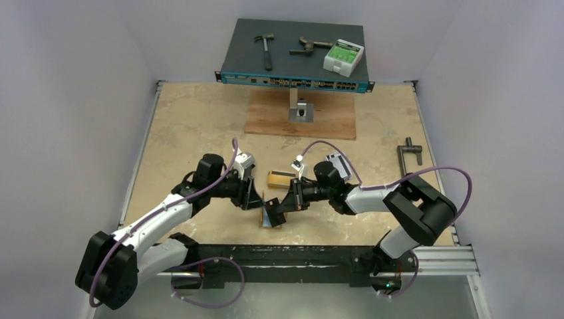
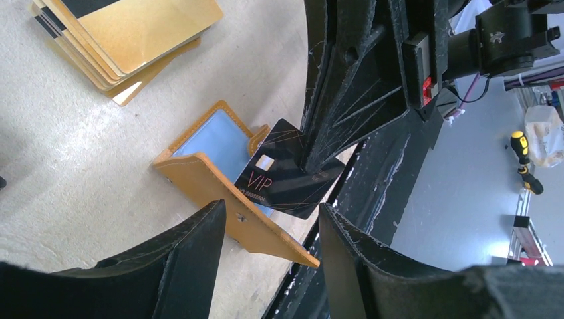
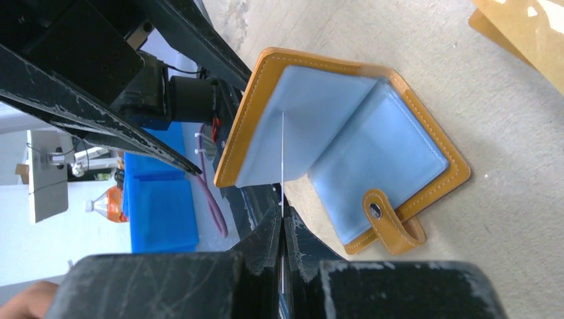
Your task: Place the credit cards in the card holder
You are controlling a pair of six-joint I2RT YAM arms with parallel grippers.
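Note:
A black VIP card is pinched in my right gripper, which is shut; in the right wrist view the card appears edge-on as a thin line. The tan card holder (image 3: pixel 435 143) lies opened on the table, its blue inside showing and one cover raised. The card is over this blue inside, beside the raised cover; whether its edge is in a pocket, I cannot tell. My left gripper stands open, with the raised cover (image 2: pixel 263 229) between its spread fingers, which do not clamp it.
A stack of gold cards (image 2: pixel 143 30) lies behind the holder. More cards (image 1: pixel 340 165) rest on the table behind the right arm. The table's front edge is close to the holder. A hammer, another object and a white box (image 1: pixel 344 57) sit on the rack unit at the back.

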